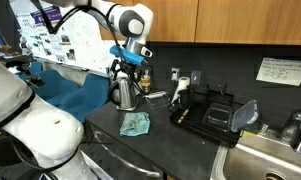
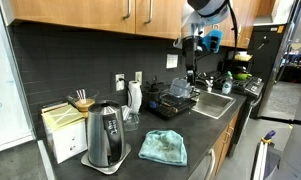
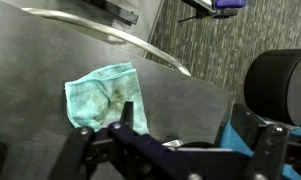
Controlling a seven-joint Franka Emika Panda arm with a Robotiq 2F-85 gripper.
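A crumpled light teal cloth point(image 1: 135, 124) lies on the dark countertop, also visible as the cloth point(image 2: 164, 147) near the counter's front in exterior view 2. In the wrist view, that cloth point(image 3: 102, 97) is above and to the left of my open gripper, whose dark fingers stand wide apart. No object is held between them. From outside, my gripper point(image 1: 120, 72) hangs well above the counter, near the kettle in the picture. A steel and black kettle point(image 2: 106, 132) stands upright on a pale base at the counter's left end.
A black dish rack point(image 1: 212, 115) stands toward the back, beside the sink point(image 1: 255, 160). A paper towel roll point(image 2: 135, 97) is along the wall. Wooden cabinets point(image 1: 230, 20) hang overhead. Bare countertop point(image 1: 180, 150) surrounds the cloth.
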